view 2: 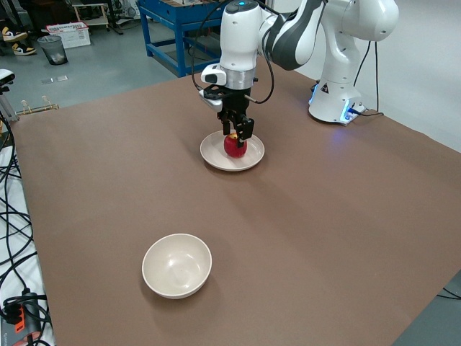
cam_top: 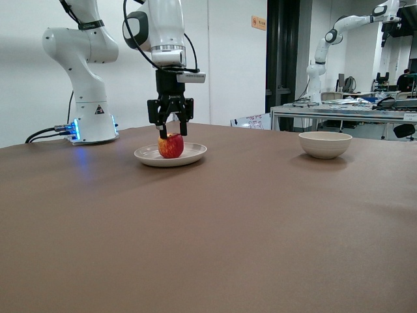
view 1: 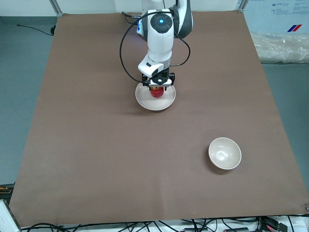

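A red apple (view 1: 157, 93) (cam_top: 171, 147) (view 2: 235, 148) rests on a white plate (view 1: 144, 99) (cam_top: 146, 155) (view 2: 213, 153) toward the back of the brown table. The black gripper (cam_top: 172, 130) (view 2: 233, 135) hangs pointing down directly over the plate, its two fingers apart at the sides of the apple's upper part. Whether the fingers touch the apple is unclear. An empty white bowl (view 1: 224, 153) (cam_top: 325, 145) (view 2: 176, 266) stands apart, nearer the front right in the left camera's view.
The brown table (view 1: 96, 145) is otherwise clear around plate and bowl. Cables run along its near edge in the left camera view, outside the tabletop. The robot's white base (view 2: 331, 94) stands at the back, behind the plate.
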